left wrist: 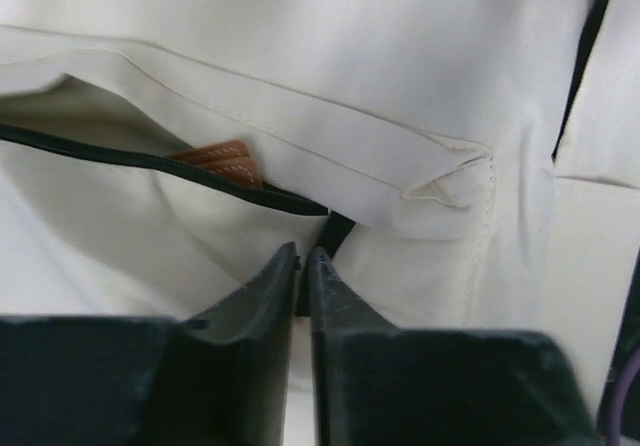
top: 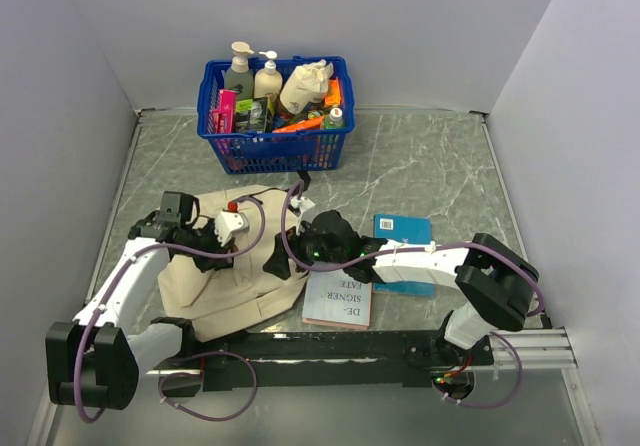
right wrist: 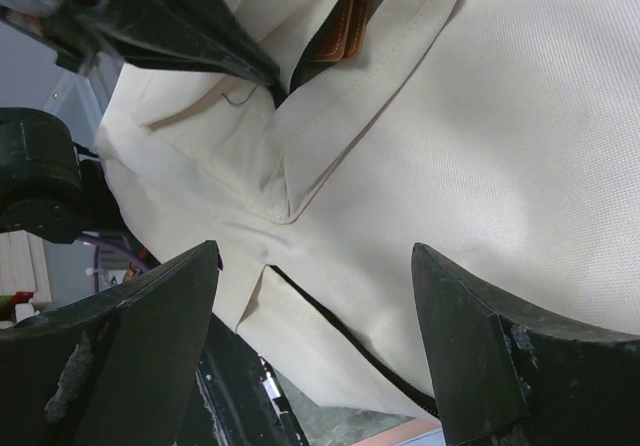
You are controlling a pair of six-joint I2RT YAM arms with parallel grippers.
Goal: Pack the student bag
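The cream canvas bag (top: pixel 255 291) lies flat at left centre. In the left wrist view its pocket (left wrist: pixel 130 206) has a dark zip, and a brown leather item (left wrist: pixel 225 163) peeks out. My left gripper is down at the zip, fingertips close together at a dark strip; whether it grips that strip is unclear. My right gripper stands open over the bag, nothing between its fingers, with the left gripper beside it in the right wrist view.
A full blue basket (top: pixel 275 151) stands at the back. A lettered book (top: pixel 335 306) and a blue folder (top: pixel 402 226) lie at the right, partly under the right arm. The back-right table is clear.
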